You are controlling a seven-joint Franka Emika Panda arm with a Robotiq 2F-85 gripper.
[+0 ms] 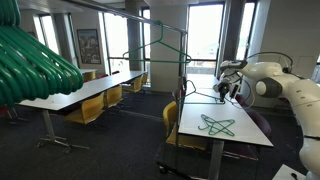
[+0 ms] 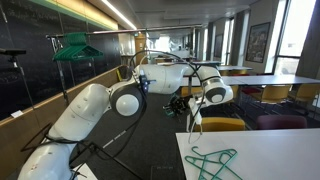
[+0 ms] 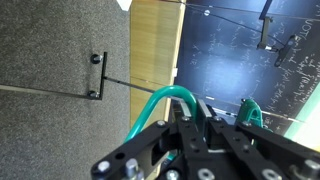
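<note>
My gripper is shut on a green hanger (image 3: 160, 97), whose curved part arcs out from between the fingers in the wrist view. In exterior view 1, the gripper (image 1: 232, 88) is raised above the far part of the white table (image 1: 245, 132), and the held hanger extends left from it, thin and hard to make out. More green hangers (image 1: 217, 127) lie overlapping on the near half of that table. Another green hanger (image 1: 156, 52) hangs alone from a metal rail (image 1: 112, 10).
Several green hangers (image 1: 35, 65) crowd the left foreground of exterior view 1. The rack's upright post (image 1: 182, 95) stands before the table. Yellow chairs (image 1: 170, 117) line the table's side. A blackboard (image 2: 30, 60) covers one wall.
</note>
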